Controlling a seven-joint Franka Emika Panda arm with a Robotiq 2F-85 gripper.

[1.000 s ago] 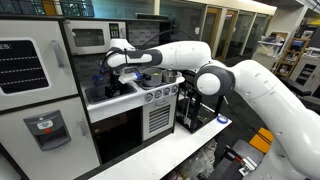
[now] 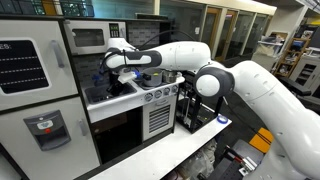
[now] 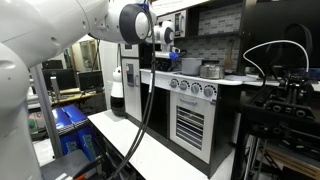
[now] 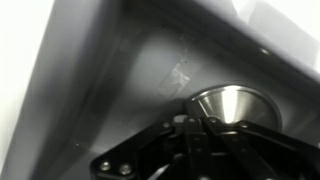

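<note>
A shiny round metal bowl or cup [image 4: 238, 103] sits in a grey sink basin [image 4: 135, 85], its near side hidden behind my gripper. The black fingers reach down at the metal rim and look closed together; nothing shows between them. Whether they touch the rim is hard to tell. Seen from the first exterior view, the arm reaches over the toy kitchen counter, and the gripper [image 2: 115, 84] is low over the dark sink [image 2: 97, 95]. In the second exterior view the gripper is small and partly lost against the counter.
A metal pot [image 3: 211, 70] stands on the stove, right of the sink. A microwave [image 2: 88, 39] is mounted above the sink area, and a white fridge [image 2: 30, 65] stands to the left. The sink walls rise closely around the gripper.
</note>
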